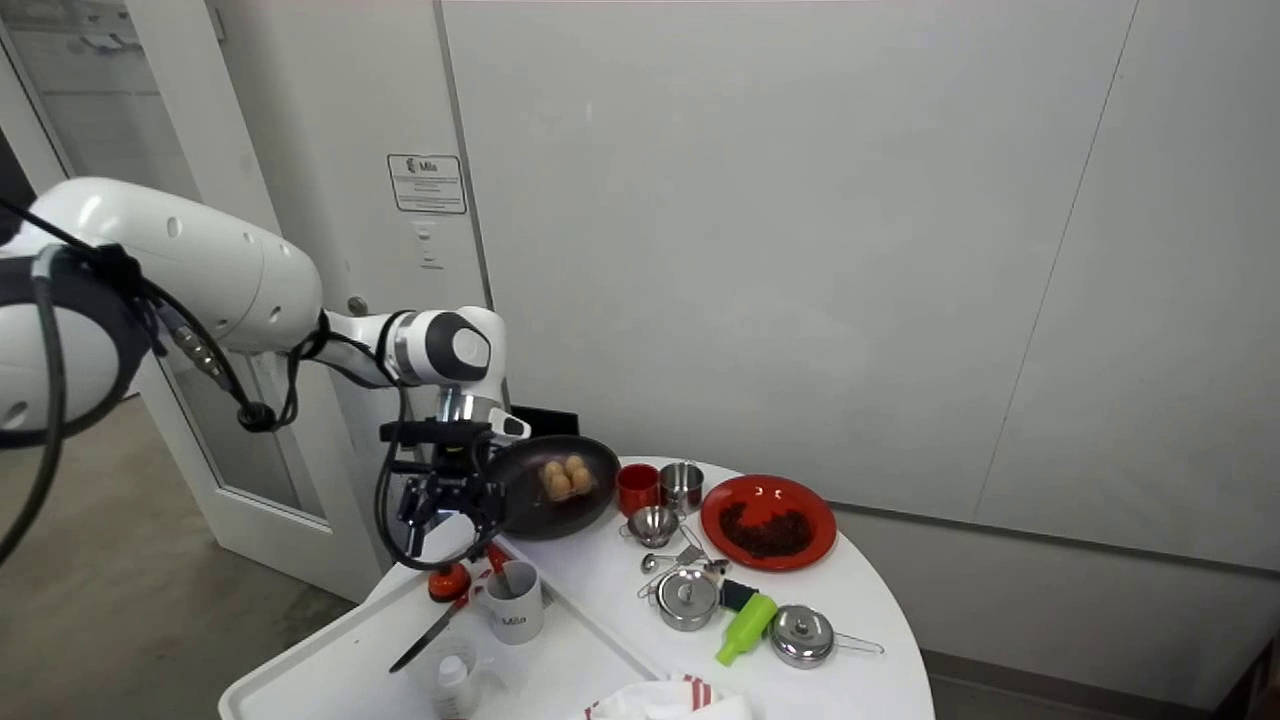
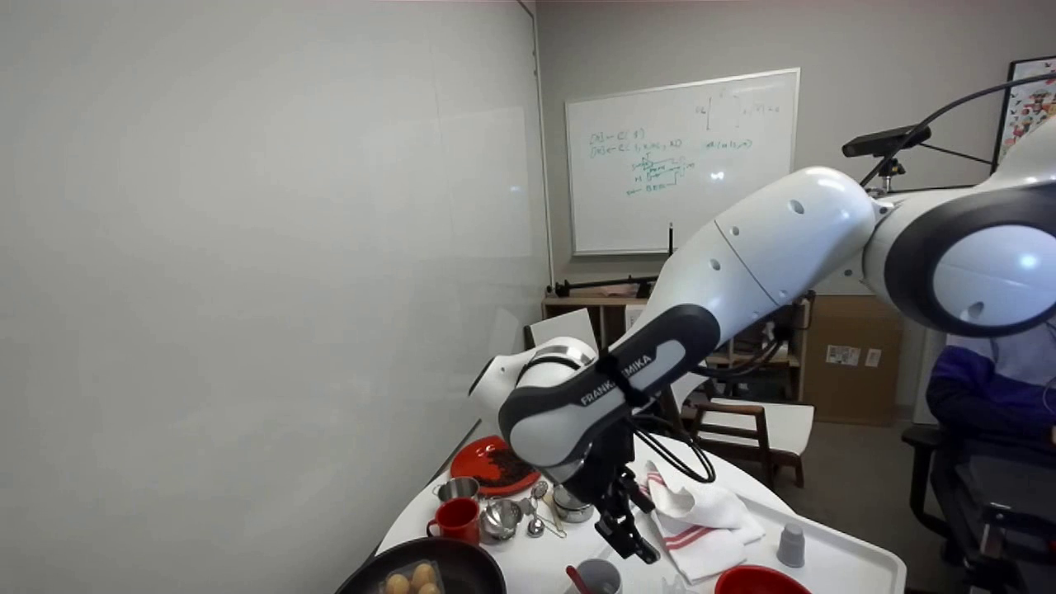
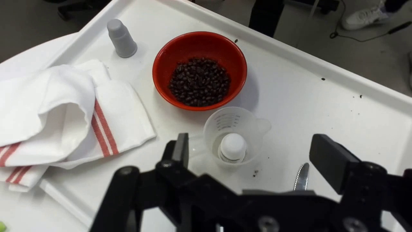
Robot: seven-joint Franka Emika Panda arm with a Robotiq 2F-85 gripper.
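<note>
My gripper stands open above the white tray (image 3: 293, 46), its two dark fingers wide apart and nothing between them. Below and beyond the fingers, in the wrist view, a clear measuring cup (image 3: 253, 141) stands on the tray with a white-capped bottle (image 3: 233, 147) inside it. Past the cup is a red bowl (image 3: 164, 73) partly filled with dark beans (image 3: 199, 83). In exterior view 1 the gripper (image 1: 450, 540) hangs over the tray's far end, near a white mug (image 1: 516, 610) holding a red-handled utensil.
A knife (image 3: 302, 177), a grey bottle (image 3: 122, 38) and a striped towel (image 3: 127, 123) lie or stand nearby. Beside the tray are a black pan (image 1: 522, 498) with eggs, a red plate (image 1: 816, 528), small steel pots (image 1: 690, 596) and a green bottle (image 1: 746, 630). The tray's right part is mostly clear.
</note>
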